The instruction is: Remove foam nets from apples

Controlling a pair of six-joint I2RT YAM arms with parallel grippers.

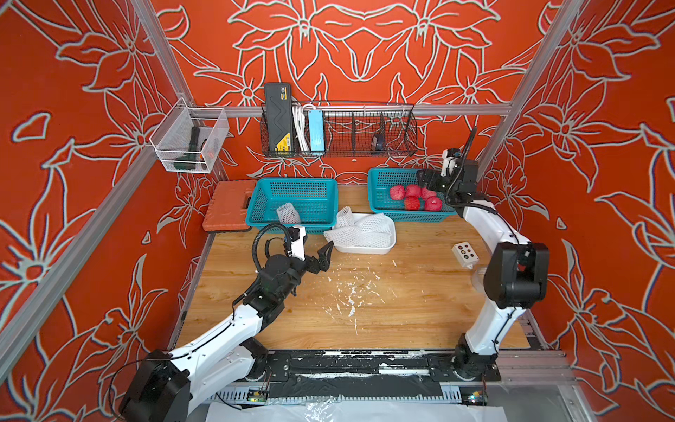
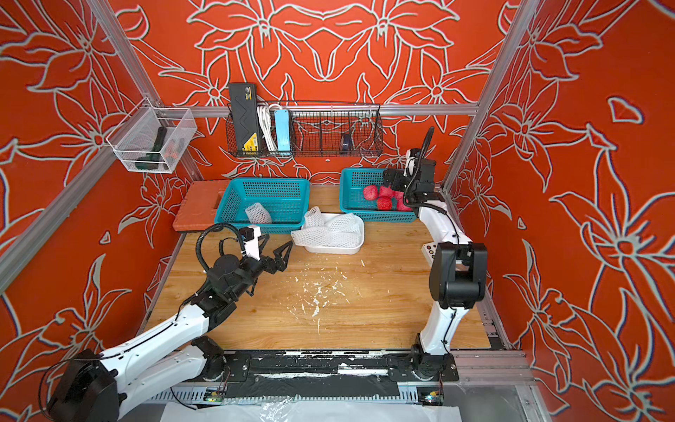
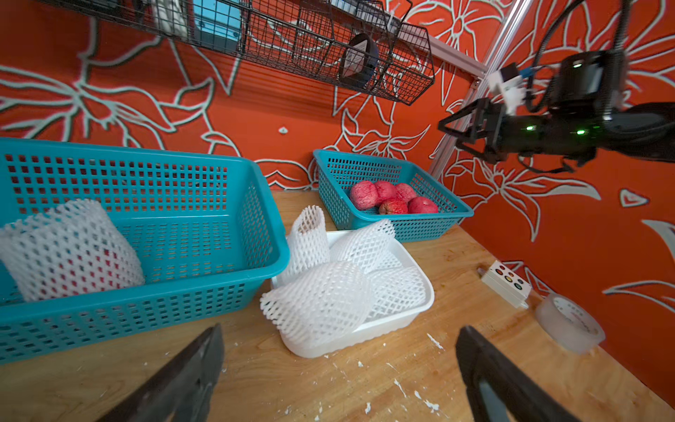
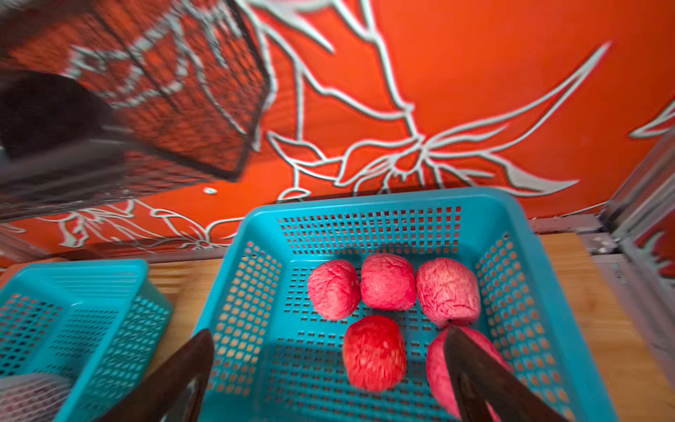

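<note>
Several red apples (image 4: 374, 351) lie bare in the right teal basket (image 4: 256, 218). Foam nets (image 3: 316, 302) are heaped in a white tray (image 3: 393, 320) at the middle. A netted item (image 3: 70, 249) with red showing through sits in the left teal basket (image 3: 211, 277). My left gripper (image 1: 321, 256) is open and empty over the table, in front of the tray and left basket. My right gripper is open above the right basket, nothing between its fingers.
An orange case (image 1: 221, 204) lies left of the baskets. A wire shelf (image 1: 351, 133) hangs above them. A white button box (image 3: 502, 281) and a tape roll (image 3: 566, 320) stand at the right. The table's front middle is clear apart from white scraps.
</note>
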